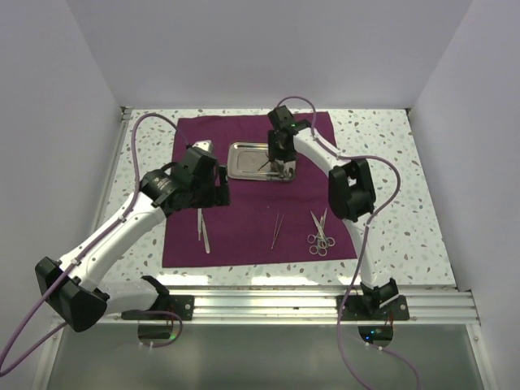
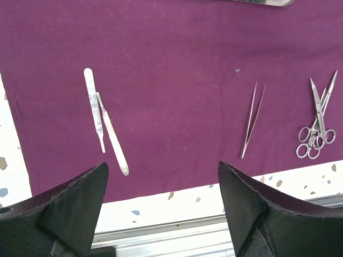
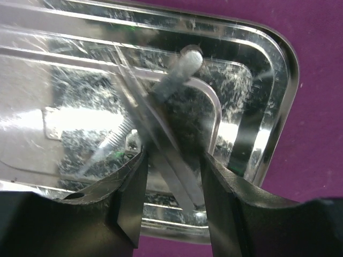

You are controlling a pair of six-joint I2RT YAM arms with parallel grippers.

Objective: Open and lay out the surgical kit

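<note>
The silver tray [image 1: 244, 162] lies on the purple cloth. My right gripper is over its right end, fingers apart. Between and below them is a blurred two-pronged metal tool [image 3: 169, 158], which looks like tweezers, with no visible grip on it. A handled instrument [image 3: 174, 77] crosses beneath it. My left gripper hangs open and empty above the cloth's left half. Below it lie two scalpel handles [image 2: 94, 107] [image 2: 115, 139], side by side. Tweezers [image 2: 250, 123] and two overlapping scissor-like tools [image 2: 320, 120] rest further right.
The speckled table [image 1: 390, 179] is clear at the right. Bare purple cloth [image 2: 171, 96] separates the scalpel handles from the tweezers. A small pale block [image 3: 52, 123] and a metal piece [image 3: 133, 142] are also in the tray.
</note>
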